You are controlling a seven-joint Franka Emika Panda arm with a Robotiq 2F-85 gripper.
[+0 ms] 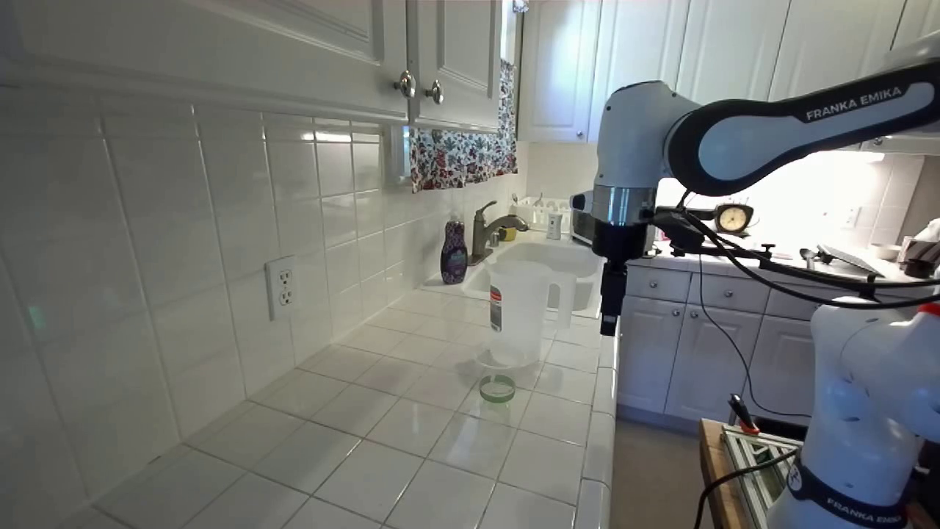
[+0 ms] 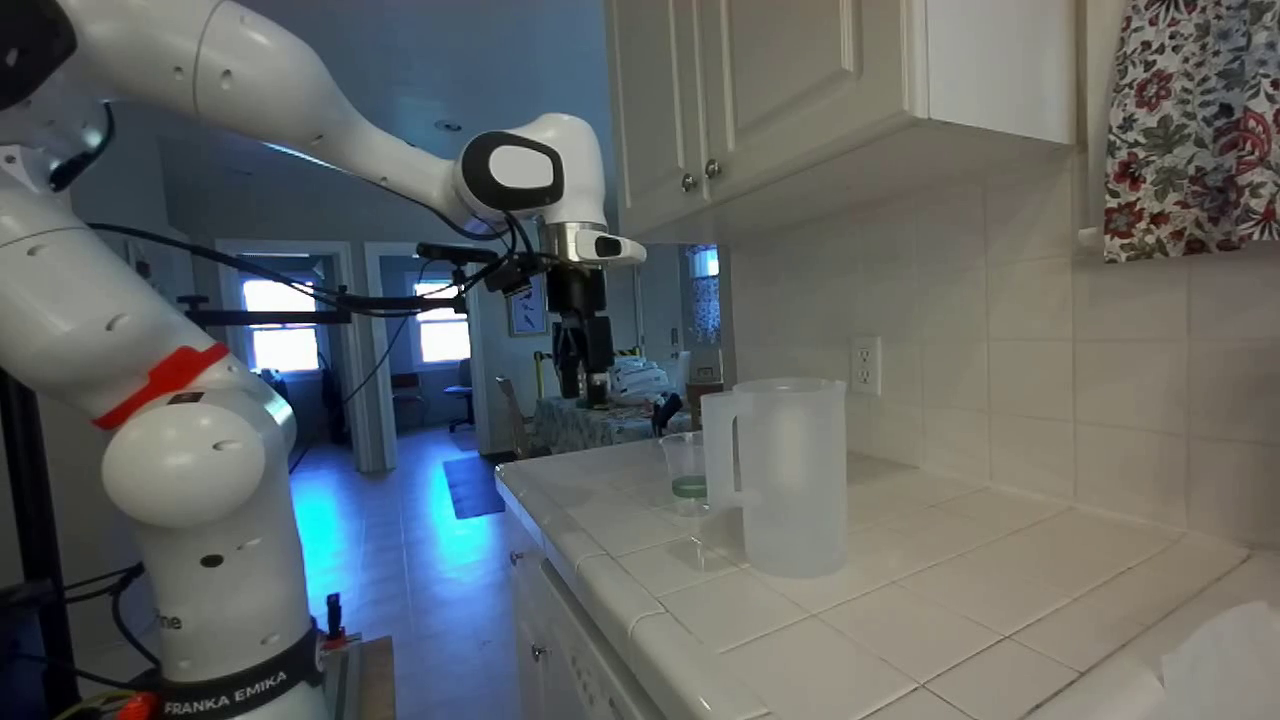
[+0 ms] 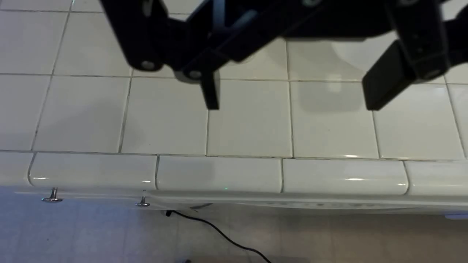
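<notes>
My gripper is open, its two fingers wide apart with only white tile below and nothing between them. In exterior view 1 the gripper (image 1: pixel 609 322) points down above the counter's front edge, to the right of a translucent white pitcher (image 1: pixel 520 308). The pitcher (image 2: pixel 792 480) stands upright on the tiles, its handle toward the counter's front edge. Close beside it is a small clear cup (image 2: pixel 685 454) with a green band (image 1: pixel 498 389) low down. My fingers touch neither. In the wrist view, the pitcher and cup cannot be made out clearly.
A dark purple bottle (image 1: pixel 454 253) stands by the sink (image 1: pixel 551 256) and faucet (image 1: pixel 480 234). Upper cabinets (image 2: pixel 816 108) overhang the counter along the wall. Bare tile (image 1: pixel 379 467) spreads left of the cup and toward the camera in exterior view 1.
</notes>
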